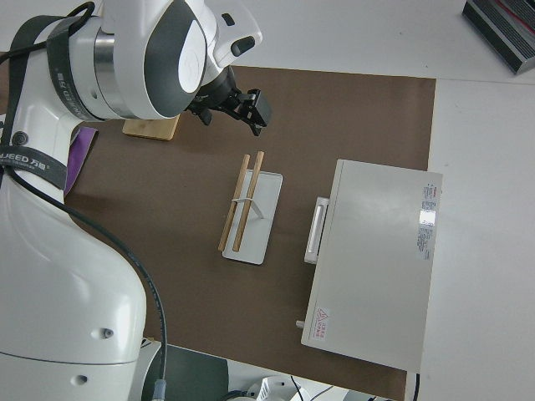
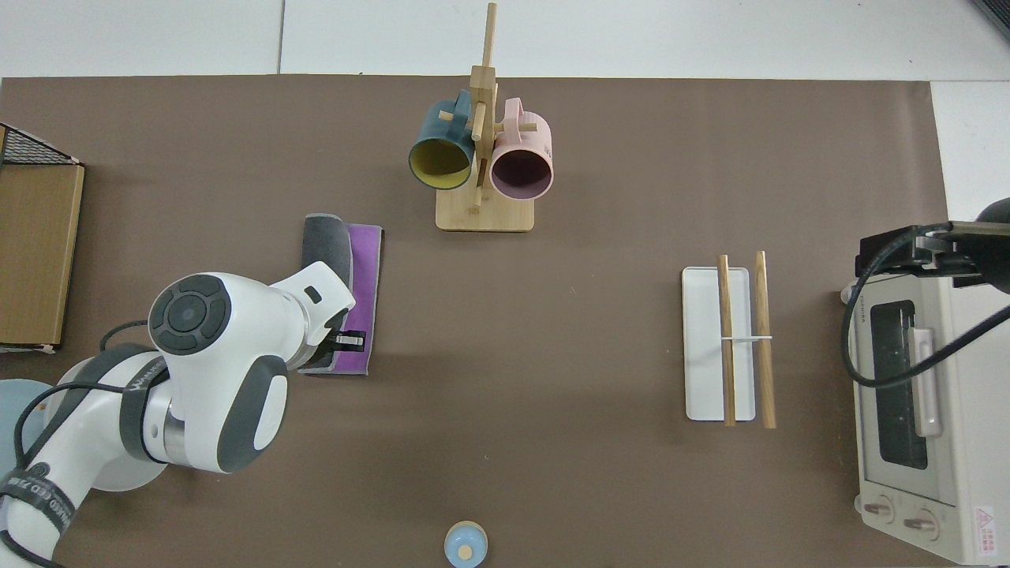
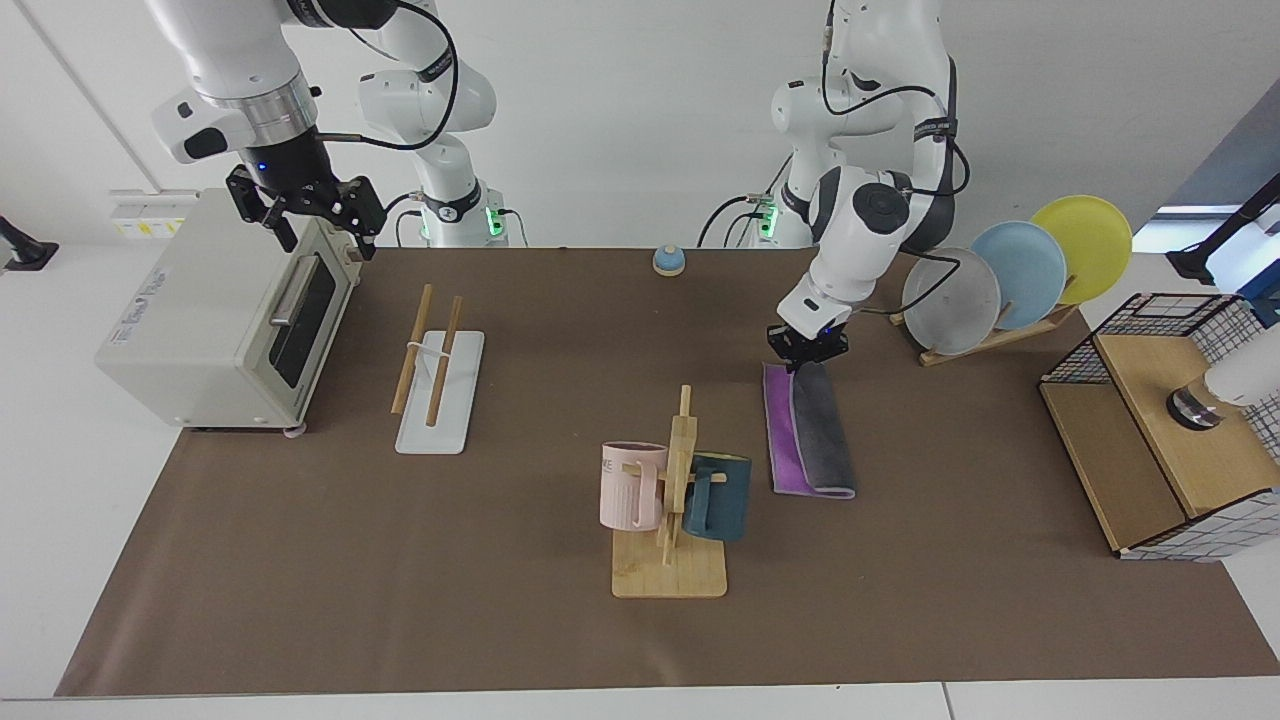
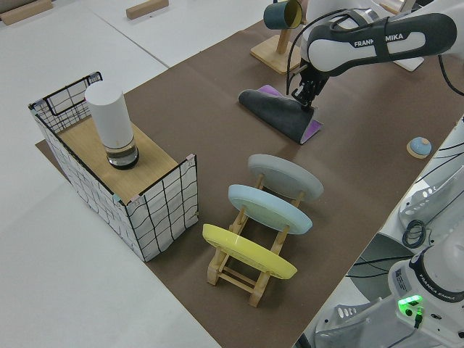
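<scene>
A folded cloth, purple on one side and dark grey on the other (image 2: 364, 284), lies left of the mug stand. One arm's black gripper (image 2: 342, 342) is down on this cloth; in the camera left view that gripper (image 3: 806, 348) covers its upper end, and whether it is shut on the cloth is hidden. The other arm's gripper (image 3: 306, 216) hangs over the white toaster oven (image 3: 192, 336) at the other side, with no object visible in it; its fingers are too unclear to judge.
A wooden stand holds pink (image 2: 521, 151) and teal (image 2: 440, 151) mugs. A white board with two wooden sticks (image 2: 702, 341) lies before the oven. A plate rack with plates (image 4: 257, 254), a wire-and-wood shelf (image 4: 145, 167) and a small blue round object (image 2: 465, 544) sit around the mat.
</scene>
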